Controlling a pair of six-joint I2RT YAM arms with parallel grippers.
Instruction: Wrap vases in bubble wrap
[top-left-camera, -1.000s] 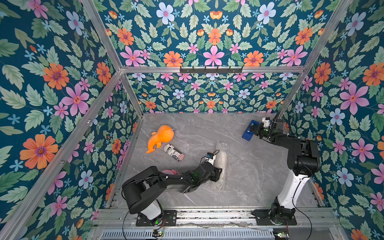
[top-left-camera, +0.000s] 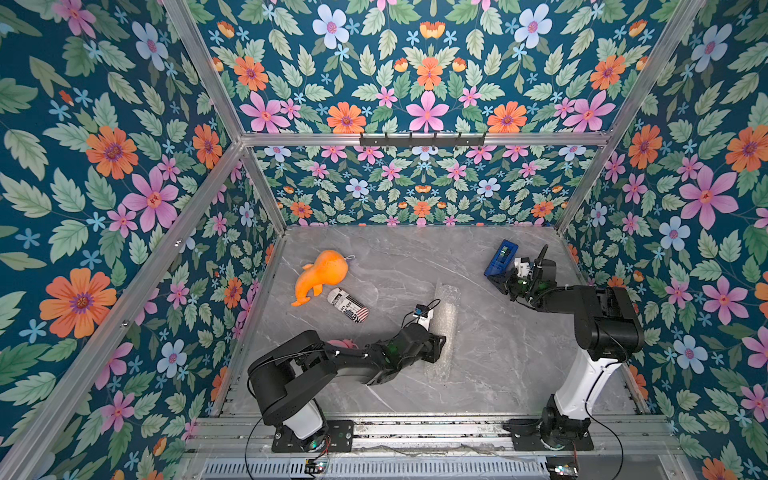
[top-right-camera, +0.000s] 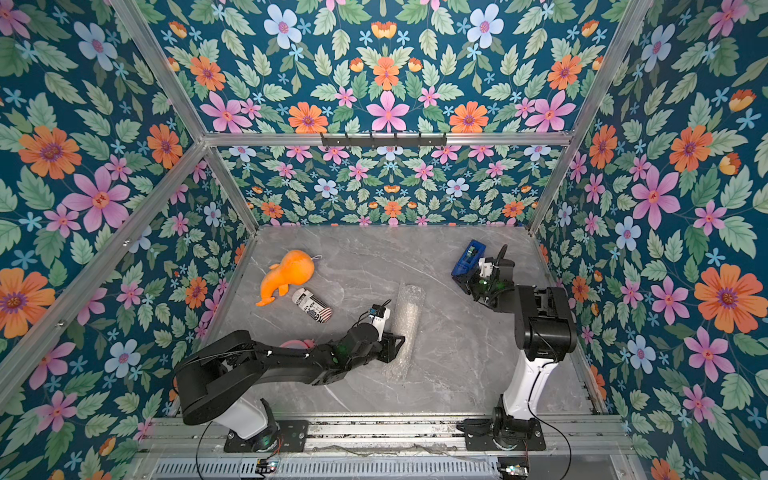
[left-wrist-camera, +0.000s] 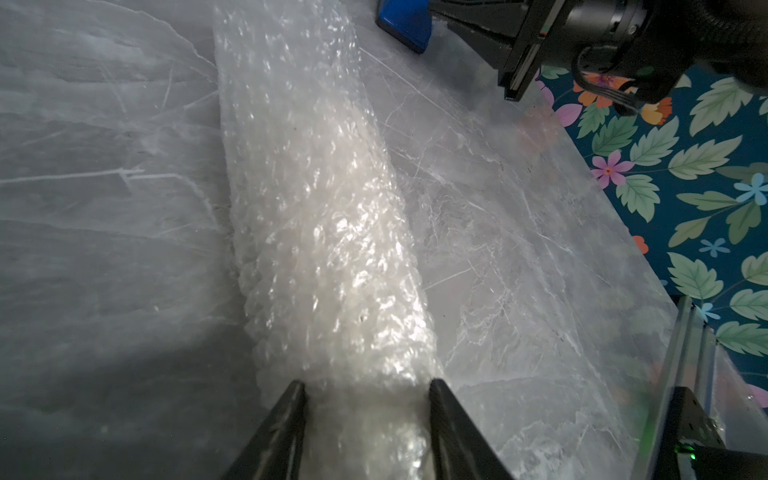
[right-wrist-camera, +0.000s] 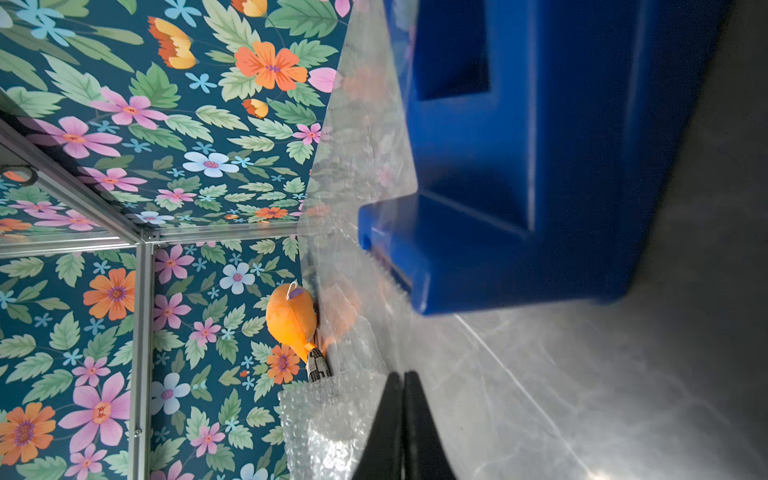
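A long roll of bubble wrap (left-wrist-camera: 328, 224) lies on the table at centre. My left gripper has a finger on each side of its near end and is shut on it. At the right stands a blue tape dispenser (top-left-camera: 502, 257), which fills the upper right of the right wrist view. My right gripper is shut, its fingers together with nothing between them, beside the dispenser's front end. No tape strip can be made out between those fingers. Whatever the wrap contains is hidden.
An orange plush toy (top-left-camera: 322, 276) and a black and white can (top-left-camera: 348, 305) lie at left on the table. A pink object (top-right-camera: 297, 344) is partly hidden behind the left arm. Bare table lies between the wrap and the dispenser.
My right gripper has moved toward the front, along the dispenser's front end, staying shut. The left gripper and wrap look nearly unchanged.
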